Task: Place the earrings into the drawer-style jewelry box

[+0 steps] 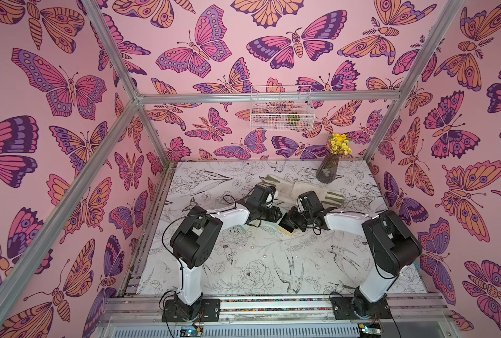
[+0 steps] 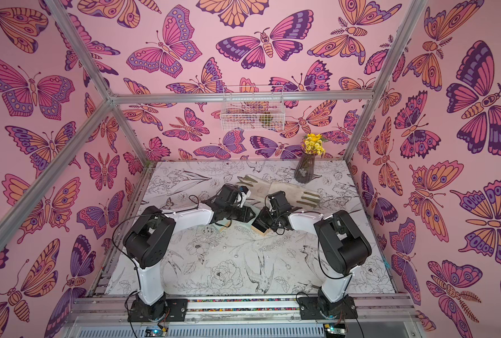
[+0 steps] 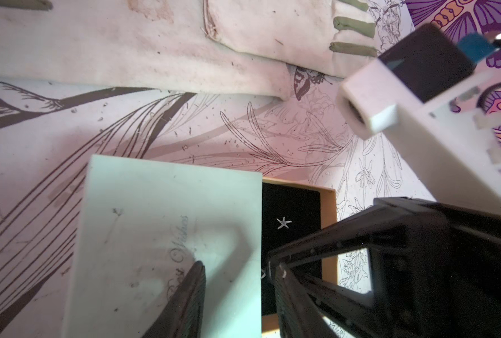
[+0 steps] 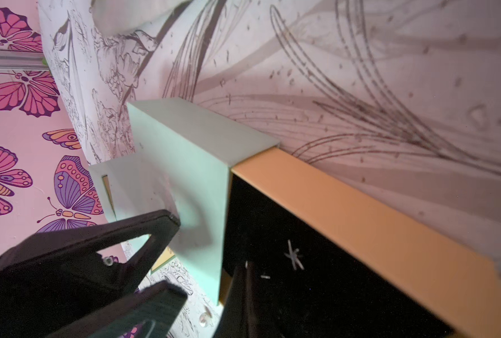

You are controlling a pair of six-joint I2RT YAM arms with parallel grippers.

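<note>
The jewelry box has a mint sleeve [image 3: 166, 214] with its tan-edged drawer [image 4: 363, 208] slid partly out. On the drawer's black lining lies a starfish earring [image 3: 283, 223], with a small pale piece [image 4: 265, 276] nearby. My left gripper hovers at the sleeve's open end, its fingers apart; whether they grip anything is unclear. Over the drawer, beside the sleeve, my right gripper is shut. A tiny glint shows at its tips, too small to identify. In the top left view the arms hide much of the box.
Behind the box lies a pair of pale gloves [image 1: 295, 190]; farther back stands a dark vase of yellow flowers [image 1: 328, 168]. A small white bead-like piece [image 4: 203, 318] rests on the table. The front of the tabletop [image 1: 318, 264] is clear.
</note>
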